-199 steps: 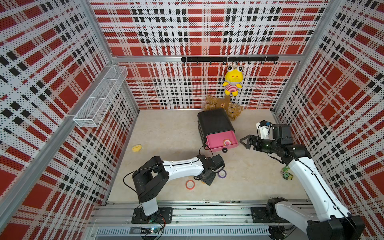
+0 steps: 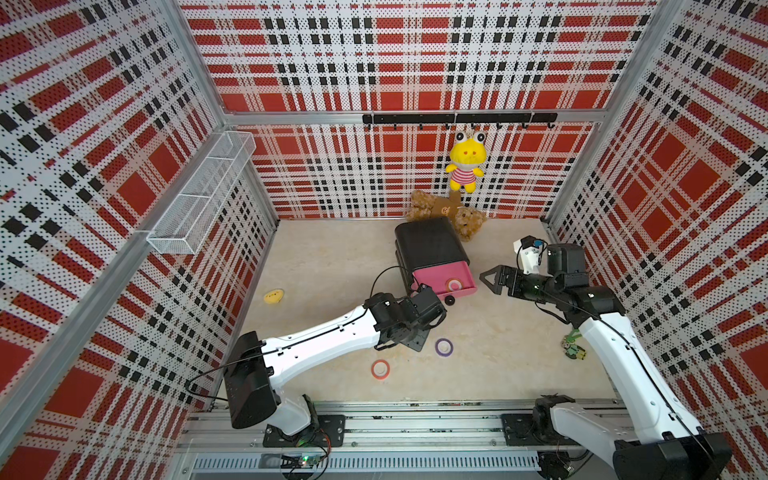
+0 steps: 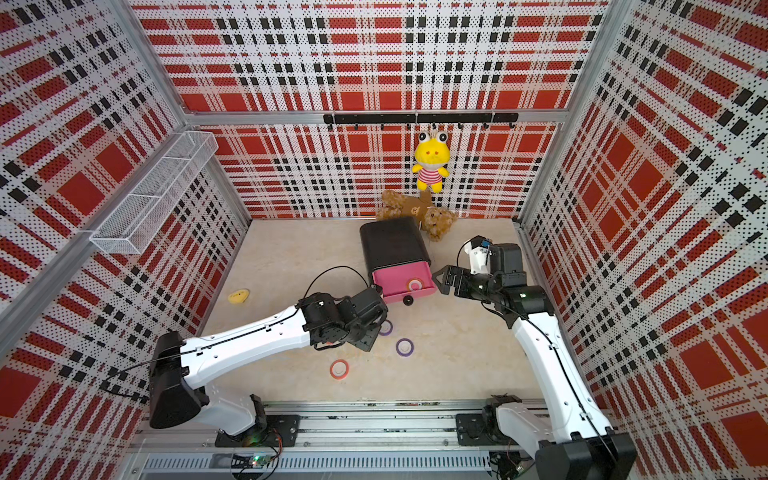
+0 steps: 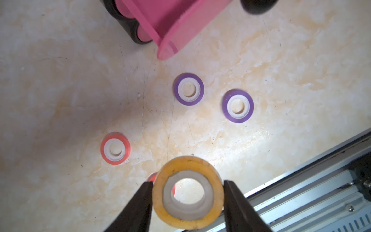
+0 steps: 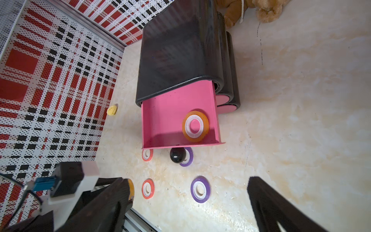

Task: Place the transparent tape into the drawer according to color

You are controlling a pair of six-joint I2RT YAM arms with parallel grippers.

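My left gripper is shut on a yellow tape roll (image 4: 188, 224), its fingers at the roll's two sides, raised over the table. Behind that roll, one red tape (image 4: 151, 177) is mostly covered; another red tape (image 4: 115, 148) lies uncovered. Two purple tapes, one nearer the drawer (image 4: 189, 89) and one farther right (image 4: 242, 119), rest on the table. The pink drawer (image 5: 160, 116) is pulled out of the black cabinet (image 5: 174, 50), and a yellow tape (image 5: 205, 125) lies inside at its right. My right gripper stands open and empty by the drawer's right.
A round black knob (image 5: 177, 155) juts from the drawer's front. Brown plush toys (image 2: 469, 223) sit behind the cabinet, and a small yellow object (image 2: 273, 296) is at the table's left. A small green object lies on the table (image 2: 512, 352) at front right. A wire basket (image 2: 204, 192) hangs on the left wall.
The left arm has risen and moved back toward the cabinet, lifting away from the front of the table. The right arm, drawer and loose tapes in view look unmoved.
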